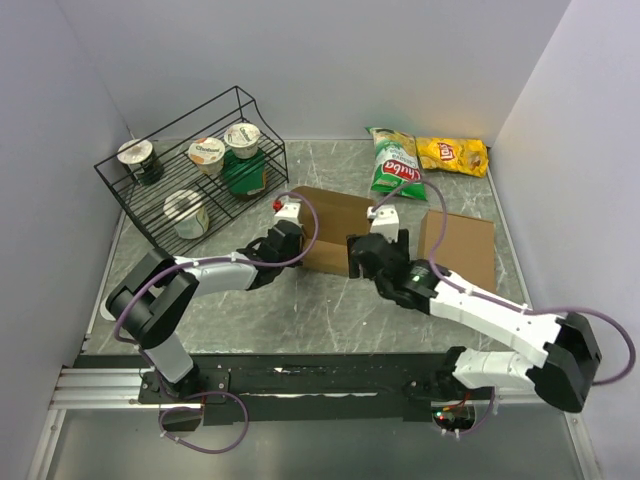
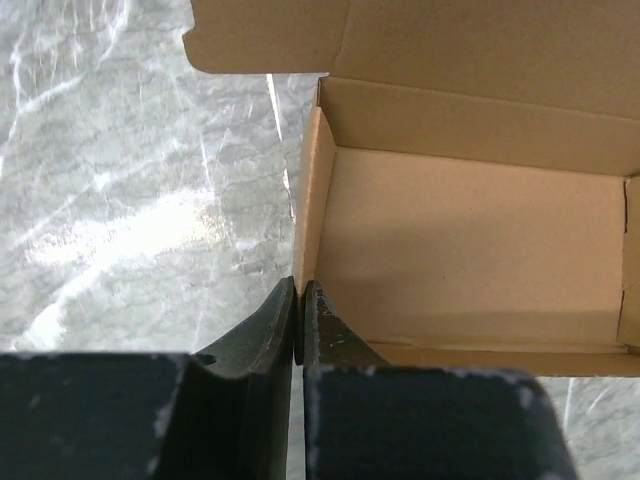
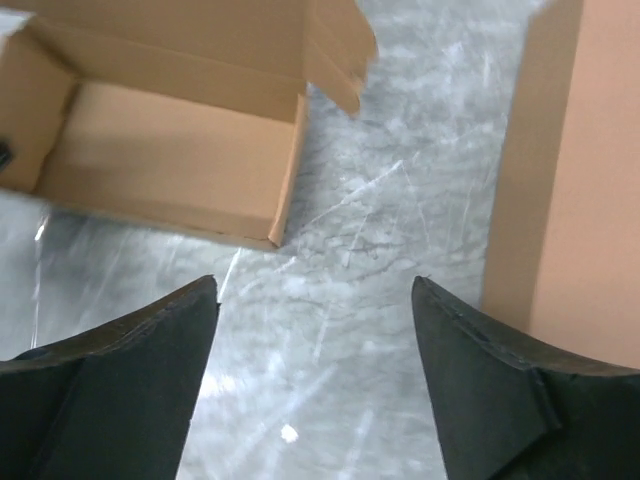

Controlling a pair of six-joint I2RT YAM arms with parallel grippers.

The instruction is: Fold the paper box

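Observation:
The brown paper box (image 1: 336,256) stands with side walls raised and a wide back flap (image 2: 480,45) upright. My left gripper is shut on the box's left wall, at its near corner. In the right wrist view the box (image 3: 170,160) lies at upper left, a small flap bent outward at its right back corner. My right gripper is open above the grey table, right of and nearer than the box, nothing between its fingers.
A second cardboard box (image 1: 462,247) lies at the right. Chip bags (image 1: 450,152) lie at the back, and a wire rack (image 1: 160,210) with tubs stands at back left. The front table is clear.

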